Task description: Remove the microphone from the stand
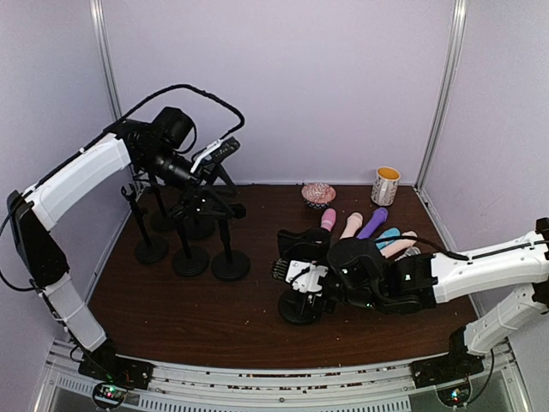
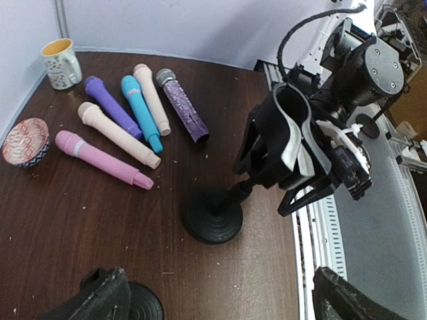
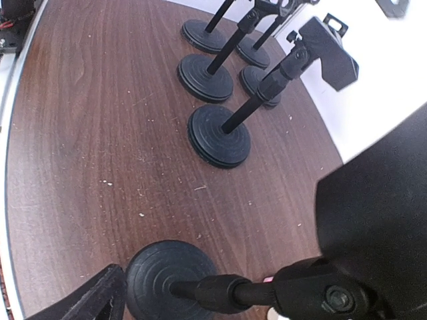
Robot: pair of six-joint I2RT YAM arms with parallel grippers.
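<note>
A black stand [image 2: 212,223] stands front centre, its round base [image 3: 155,279] on the table. My right gripper [image 1: 296,273] is open around the top of this stand, whose holder fills the right of the right wrist view; whether it touches cannot be told. I see no microphone in that holder. My left gripper [image 1: 214,184] is open, raised above the group of stands [image 1: 230,264] at the left. Loose microphones in pink [image 2: 103,160], purple [image 2: 110,107], blue [image 2: 140,110] and other colours lie at the right back, partly behind my right arm in the top view.
A mug [image 1: 385,187] and a patterned bowl [image 1: 318,194] stand at the back right. Several empty stands crowd the left. The table's front middle is bare between the stand group and the centre stand.
</note>
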